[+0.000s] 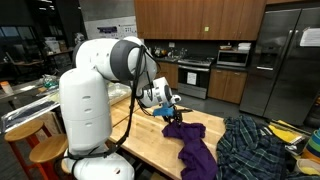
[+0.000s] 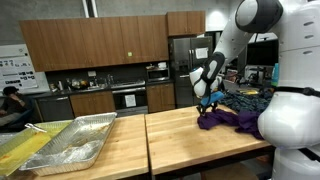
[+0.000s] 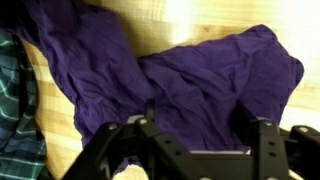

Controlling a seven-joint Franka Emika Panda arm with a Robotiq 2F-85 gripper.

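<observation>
A crumpled purple cloth [image 1: 195, 150] lies on the wooden table, stretching toward the near edge. In exterior view 2 the same purple cloth [image 2: 240, 122] is partly behind the arm. My gripper [image 1: 174, 116] points down at the cloth's far end, low over it or touching it; which of the two I cannot tell. The wrist view has purple cloth [image 3: 185, 85] filling the middle, with the gripper above one bunched part. Its dark fingers [image 3: 150, 135] stand apart, with cloth visible in the gap.
A dark plaid cloth [image 1: 250, 145] is heaped to the right of the purple one. Exterior view 2 shows a foil-like metal tray [image 2: 75, 142] at the left. Bare table [image 2: 175, 135] lies between that tray and the cloth. Stools [image 1: 47, 149] stand beside the table.
</observation>
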